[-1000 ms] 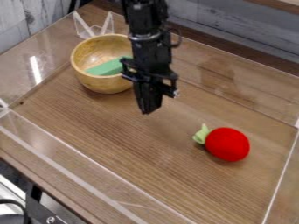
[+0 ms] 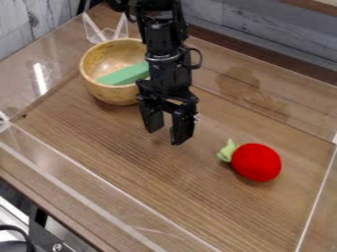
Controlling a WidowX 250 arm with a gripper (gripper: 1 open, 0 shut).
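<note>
The black arm comes down from the top centre to my gripper (image 2: 168,114), which is open low over the bare middle of the wooden table, with nothing visible between its fingers. A yellow bowl (image 2: 101,67) with a green object (image 2: 124,75) in it sits to the upper left, partly behind the arm. A red round object (image 2: 257,162) with a pale green top lies to the lower right, apart from the gripper.
The wooden table (image 2: 118,187) is otherwise clear across the front and at the upper right. A white rack-like object (image 2: 105,28) stands at the top left edge. A black cable lies at the bottom left corner.
My gripper has moved downward toward the tabletop, with its fingers coming lower in the view. The bowl and the red object have not visibly moved.
</note>
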